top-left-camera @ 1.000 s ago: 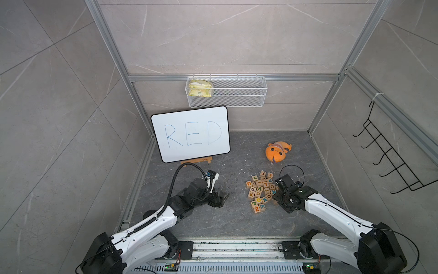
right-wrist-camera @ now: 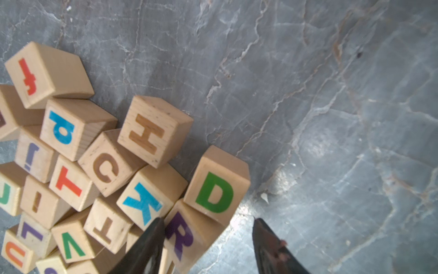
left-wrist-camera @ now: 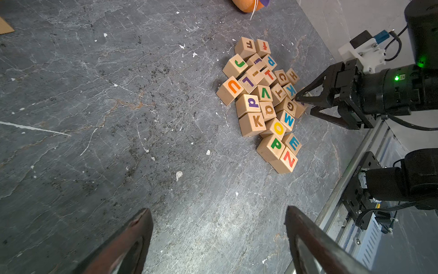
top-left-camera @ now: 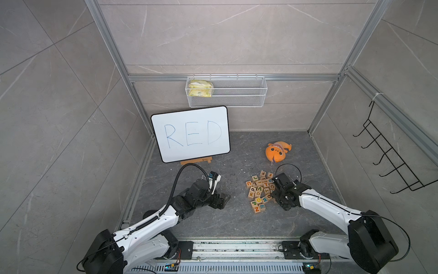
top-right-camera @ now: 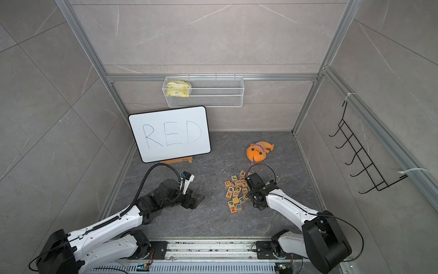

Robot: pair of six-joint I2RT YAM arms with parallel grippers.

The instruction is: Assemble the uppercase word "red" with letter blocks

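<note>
A whiteboard (top-left-camera: 190,133) with RED in blue stands at the back left. A cluster of wooden letter blocks lies right of centre, including a purple R block (right-wrist-camera: 191,237), a green D block (right-wrist-camera: 216,182) and an E block (left-wrist-camera: 291,144). My right gripper is open, low over the R block at the cluster's right edge, its left finger beside that block. My left gripper hangs open over bare floor left of the cluster, nothing between its fingers.
An orange plush toy (top-left-camera: 277,151) lies behind the blocks. A wire basket (top-left-camera: 237,91) hangs on the back wall, and a black hook rack (top-left-camera: 387,150) on the right wall. The floor between the left gripper and the cluster is clear.
My right arm has moved slightly left, toward the blocks. The left gripper has shifted only very slightly.
</note>
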